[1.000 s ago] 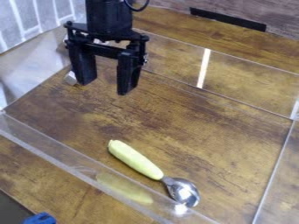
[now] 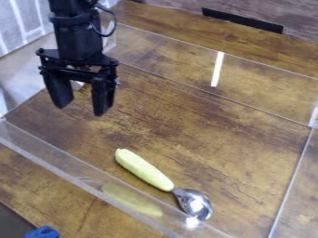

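The black gripper (image 2: 77,93) hangs over the left part of the wooden tabletop, its two fingers apart with nothing seen between them. A pale yellow-green, elongated object (image 2: 143,169) lies diagonally in the front middle of the table. Just to its lower right is a shiny metal spoon-like piece (image 2: 192,203); whether the two are joined is hard to tell.
A low clear wall (image 2: 62,168) runs along the front left of the work area. A blue object (image 2: 41,231) sits at the bottom left corner. Something light is partly hidden behind the gripper. The middle and right of the tabletop (image 2: 236,130) are otherwise clear.
The gripper has moved left from where it was one second ago. The objects on the table have not moved.
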